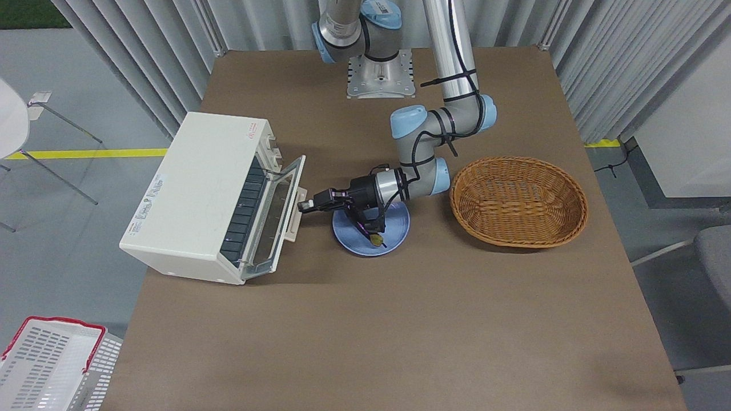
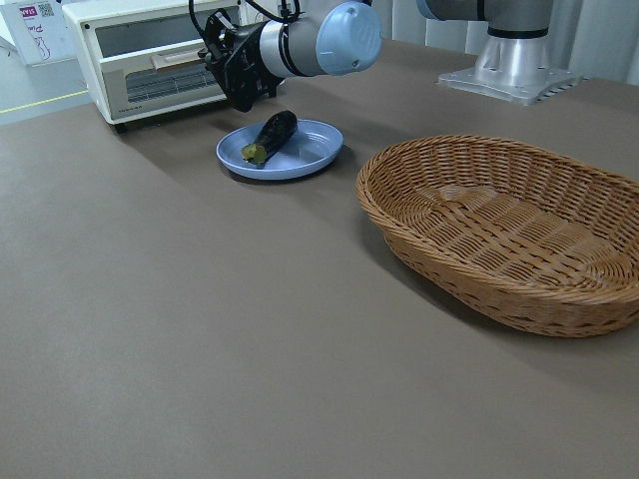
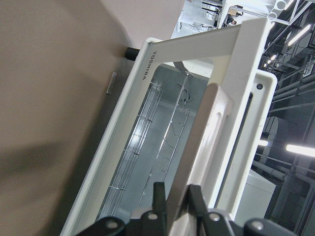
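The white Toshiba toaster oven [image 1: 181, 195] lies on the table's left, its door [image 3: 232, 88] partly swung open toward me, wire racks showing inside in the wrist view. My gripper is shut on the door's handle [image 3: 199, 142]; in the front view the gripper [image 1: 303, 206] reaches to that handle from the right. Below the arm a blue plate [image 2: 295, 165] holds a dark eggplant [image 2: 275, 136] with a yellow-green end, partly hidden by the arm in the front view.
A wicker basket [image 1: 518, 202] sits right of the plate. The front of the table [image 1: 404, 329] is clear. The base of my own arm [image 1: 380, 79] stands at the back. A white plastic crate [image 1: 48, 363] is off the table at lower left.
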